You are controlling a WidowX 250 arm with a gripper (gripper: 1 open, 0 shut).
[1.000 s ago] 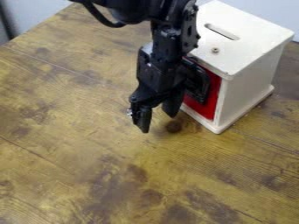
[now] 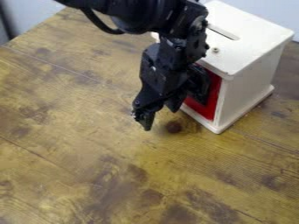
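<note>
My black gripper [image 2: 159, 114] hangs low over the wooden table, its fingers pointing down beside the front of a white wooden box [image 2: 249, 74]. A red panel [image 2: 202, 107] on the box's front is partly hidden behind the gripper body. The two fingertips appear apart, with nothing visible between them. The box has a slot and a small round fitting on its top.
The wooden table [image 2: 82, 157] is bare to the left and in front of the gripper and box. A pale wall runs along the back edge, behind the box and at the top left.
The upper part of the arm has shifted slightly over the last second, and the gripper has turned or moved very little beside the box.
</note>
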